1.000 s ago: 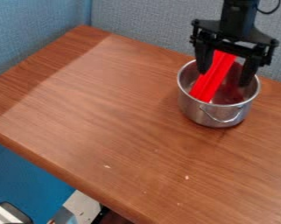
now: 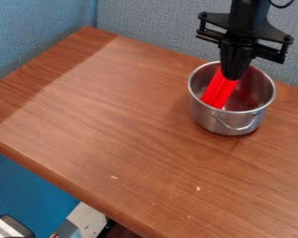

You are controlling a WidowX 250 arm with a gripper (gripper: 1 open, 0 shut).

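A silver metal pot [image 2: 232, 121] with a wire handle stands at the right of the wooden table. Inside it a red elongated object [image 2: 217, 91] leans against the wall. My black gripper [image 2: 234, 72] is above the pot's rear rim, its lower end at the top of the red object. The fingers look shut; whether anything is between them is hard to see.
The wooden table top [image 2: 89, 121] is clear to the left and front of the pot. Blue-grey padded walls border it at the back and left. A white and grey fixture [image 2: 83, 223] shows at the lower left, off the table.
My gripper has risen and shifted a little since a second ago, and less of the red object shows above the pot's rim. The pot stands in the same place.
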